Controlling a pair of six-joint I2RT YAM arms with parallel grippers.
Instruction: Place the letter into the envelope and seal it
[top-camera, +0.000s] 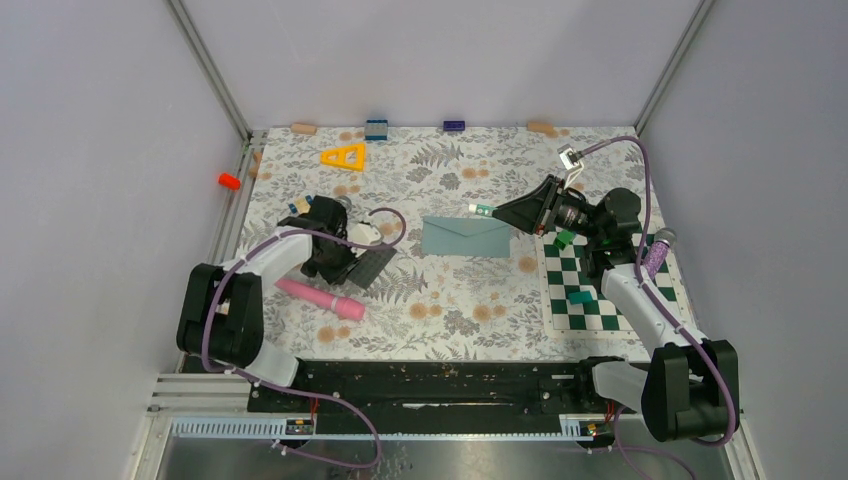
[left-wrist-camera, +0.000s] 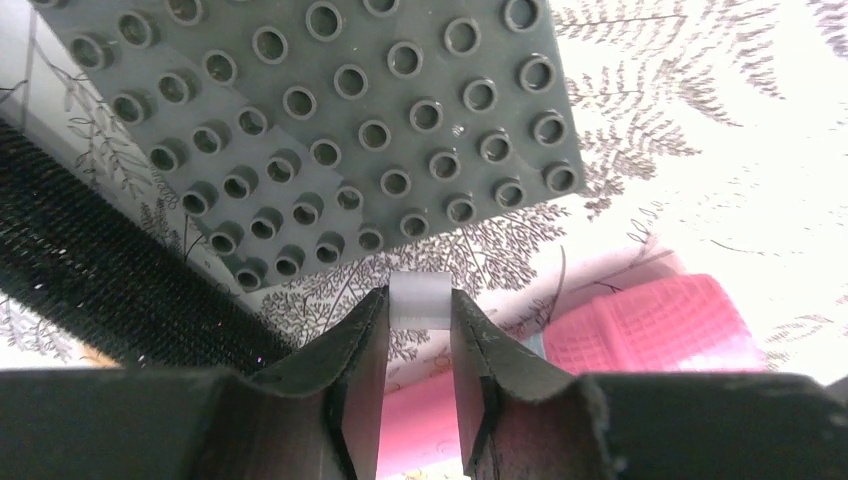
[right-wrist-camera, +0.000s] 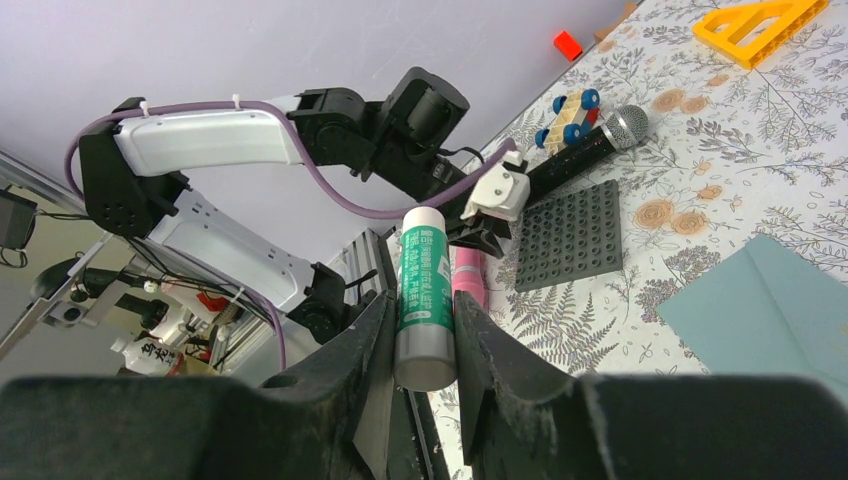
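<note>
The blue-grey envelope (top-camera: 465, 238) lies flat mid-table, its flap lines facing up; a corner of it shows in the right wrist view. No separate letter can be made out. My right gripper is shut on a green-and-white glue stick (right-wrist-camera: 425, 270), which points leftward above the table near the envelope's right side, white end outward. Between the fingertips of my left gripper is a small whitish cap (left-wrist-camera: 420, 292), held shut over the left part of the table, just beside the grey studded plate (left-wrist-camera: 360, 130).
A pink torch (top-camera: 320, 298) lies below the left gripper. Near that arm are a black microphone (right-wrist-camera: 590, 155) and a toy car (right-wrist-camera: 568, 120). A green checkered board (top-camera: 600, 315) sits under the right arm. Bare tablecloth surrounds the envelope's front.
</note>
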